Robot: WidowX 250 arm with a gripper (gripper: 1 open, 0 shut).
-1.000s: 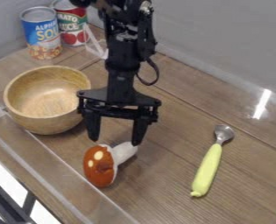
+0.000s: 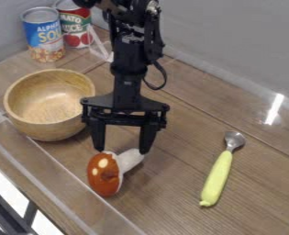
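The black robot gripper [image 2: 126, 136] hangs in the middle of the camera view, its two fingers apart, above and behind an orange-red object [image 2: 106, 173] with a pale end that lies on the wooden table [image 2: 172, 202]. Nothing shows between the fingers. The pale end is just below the right finger; whether they touch I cannot tell.
A wooden bowl [image 2: 49, 103] sits to the left of the gripper. An alphabet soup can [image 2: 45, 37] and a red can [image 2: 78, 23] stand at the back left. A utensil with a pale green handle [image 2: 217, 174] lies on the right, with clear table around it.
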